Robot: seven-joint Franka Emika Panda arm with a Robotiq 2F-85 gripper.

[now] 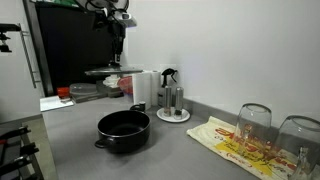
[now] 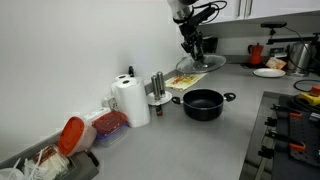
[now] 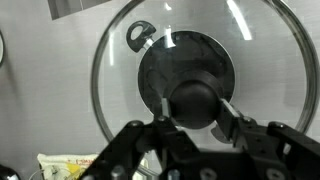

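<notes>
A glass lid [image 1: 112, 71] with a dark knob hangs in the air, and my gripper [image 1: 116, 62] is shut on that knob. Below it a black two-handled pot [image 1: 123, 131] stands uncovered on the grey table. From above, in the wrist view, the pot [image 3: 165, 70] shows through the clear lid [image 3: 118, 100], with the round black knob [image 3: 194, 104] between my fingertips. The second exterior view has the lid [image 2: 201, 64] above the pot [image 2: 204, 104], with a clear gap between them.
White paper rolls [image 2: 131, 101] and a plate with shakers [image 1: 173, 115] stand behind the pot. Two upturned glasses [image 1: 253, 124] rest on a yellow patterned cloth [image 1: 226, 142] to the right. Bare table [image 2: 185, 150] lies in front.
</notes>
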